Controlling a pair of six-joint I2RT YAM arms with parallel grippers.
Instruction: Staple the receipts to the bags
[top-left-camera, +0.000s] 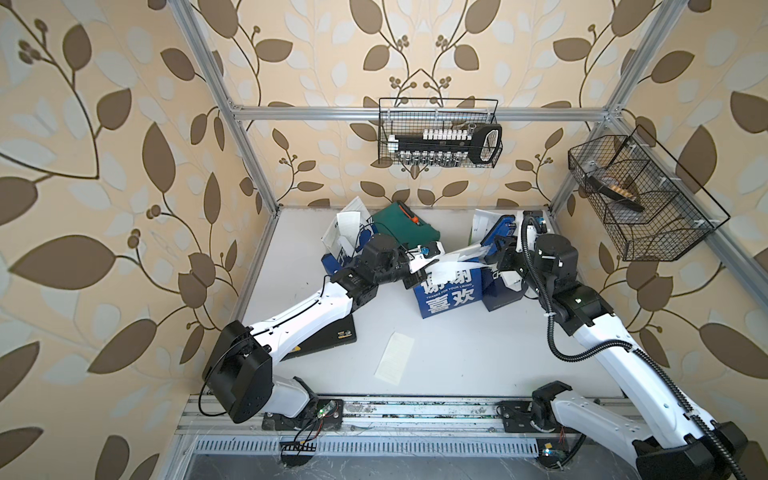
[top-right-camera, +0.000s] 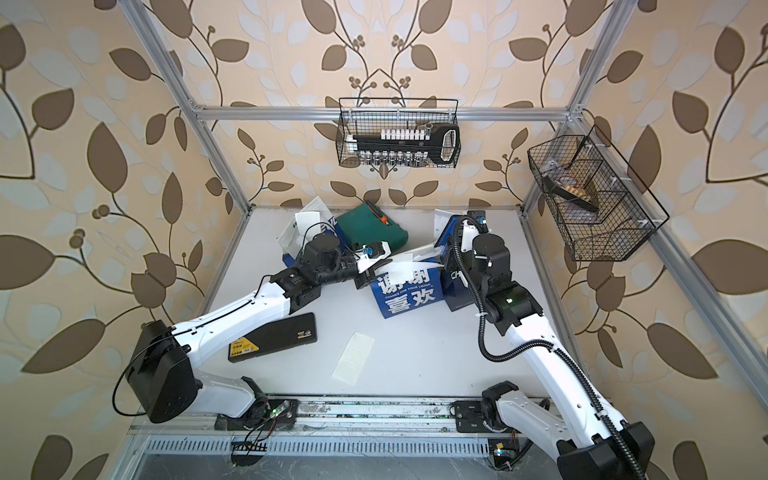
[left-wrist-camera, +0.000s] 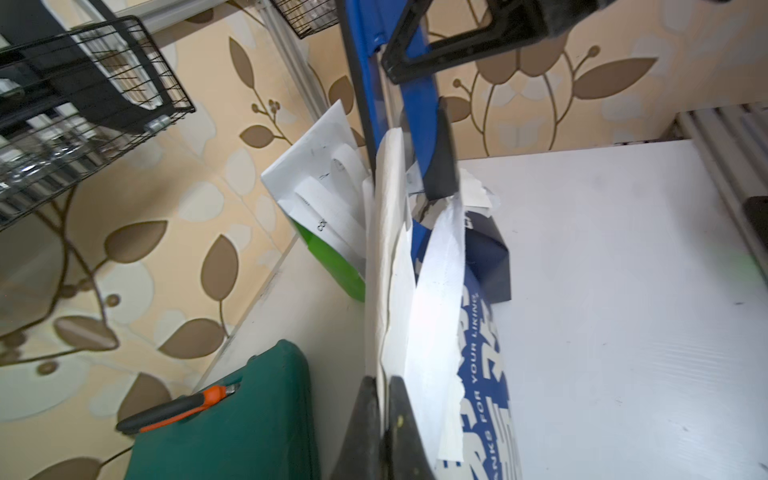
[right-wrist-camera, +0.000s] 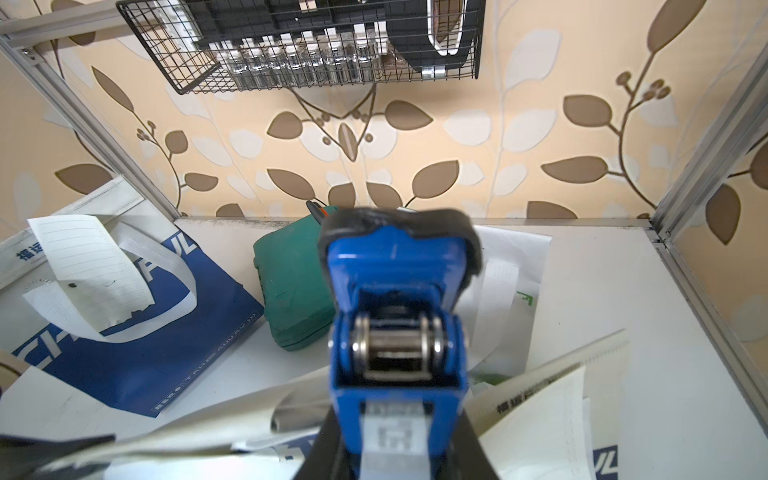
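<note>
My left gripper is shut on the top edge of a blue paper bag (top-left-camera: 448, 297), pinching thin white paper layers, receipt and bag hard to tell apart. My right gripper is shut on a blue stapler, held upright at the right end of that bag's top, where the left wrist view shows the paper reaching its fingers. Other bags with white slips, one bag (right-wrist-camera: 192, 344) at back left and one (right-wrist-camera: 516, 264) at back right, stand behind. A pale paper slip (top-left-camera: 394, 357) lies flat on the front table.
A green case (top-right-camera: 364, 228) with an orange-handled tool lies at the back. A black box (top-right-camera: 272, 336) lies front left, partly under the left arm. Wire baskets (top-left-camera: 436, 132) hang on back and right frames. The front middle table (top-left-camera: 448, 360) is mostly clear.
</note>
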